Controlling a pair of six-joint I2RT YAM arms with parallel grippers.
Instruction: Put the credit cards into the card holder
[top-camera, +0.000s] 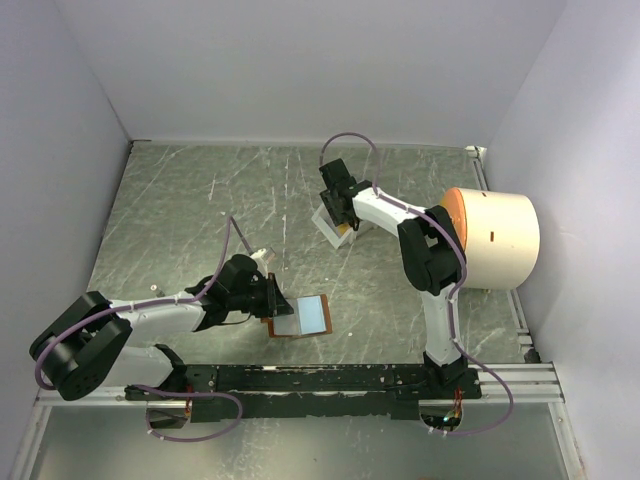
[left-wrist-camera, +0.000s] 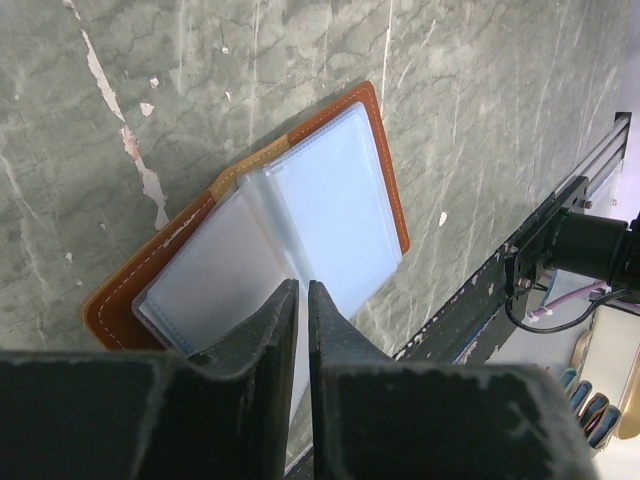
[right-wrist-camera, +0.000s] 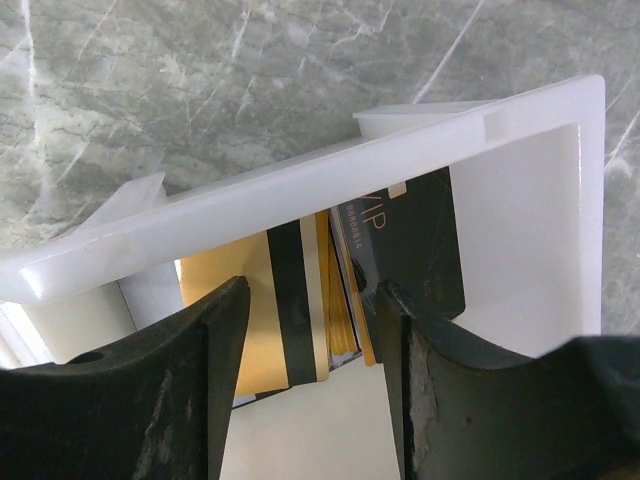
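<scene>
The card holder (left-wrist-camera: 255, 185), a brown-edged wallet with clear sleeves, lies opened out at the front of the table. Over it in the left wrist view is my left gripper, its fingertips a narrow gap apart. Whether they pinch a sleeve edge cannot be made out. In the right wrist view my right gripper is open above a white tray (right-wrist-camera: 330, 175) of cards. A gold card with a black stripe (right-wrist-camera: 294, 295) and a black VIP card (right-wrist-camera: 420, 245) lie in it; more gold edges show between them. No card appears gripped.
A large cream cylinder with an orange end (top-camera: 503, 238) stands at the right, close to the right arm. The grey marble-like tabletop (top-camera: 170, 215) is clear at the back left and between the tray and the holder.
</scene>
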